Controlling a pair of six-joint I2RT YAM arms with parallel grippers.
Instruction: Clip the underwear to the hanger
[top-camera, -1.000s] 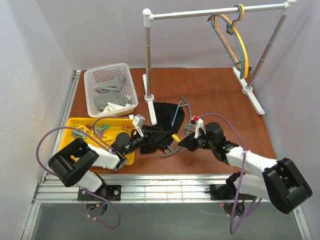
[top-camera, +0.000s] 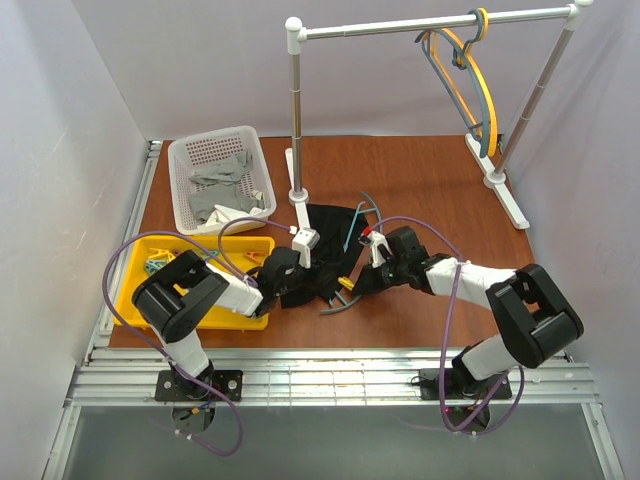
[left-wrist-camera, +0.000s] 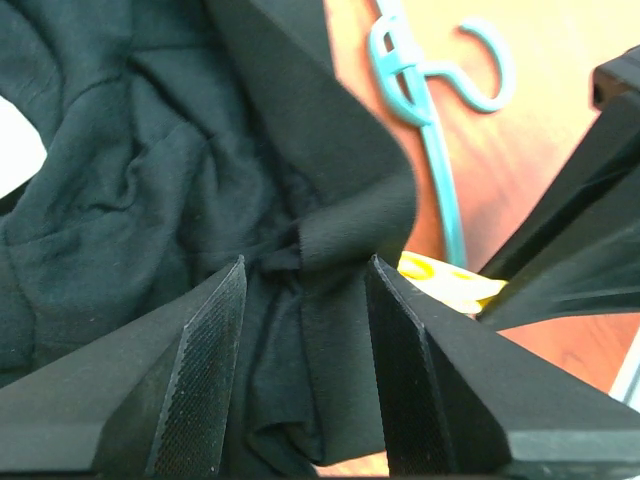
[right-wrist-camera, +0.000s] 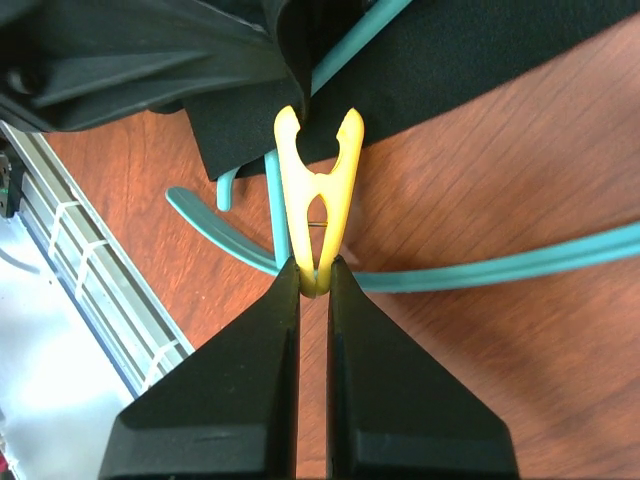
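Observation:
Black underwear (top-camera: 325, 230) lies crumpled on the table, over part of a teal hanger (top-camera: 352, 225); more teal hanger shows in the right wrist view (right-wrist-camera: 500, 265). My left gripper is part open above a black fold, its fingers apart; whether cloth is between them is unclear. My right gripper is shut on the handle end of a yellow clothespin (right-wrist-camera: 340, 180), whose prongs point toward the underwear and hanger.
A yellow bin (top-camera: 135, 290) with clips is at the left, a white basket (top-camera: 180, 190) of clothes behind it. A rack (top-camera: 420, 25) with hangers stands at the back. Bare table (top-camera: 460, 200) shows at right.
Both arms have moved: the left gripper toward the right over the underwear, the right gripper with the clothespin leftward and slightly upward in the top view.

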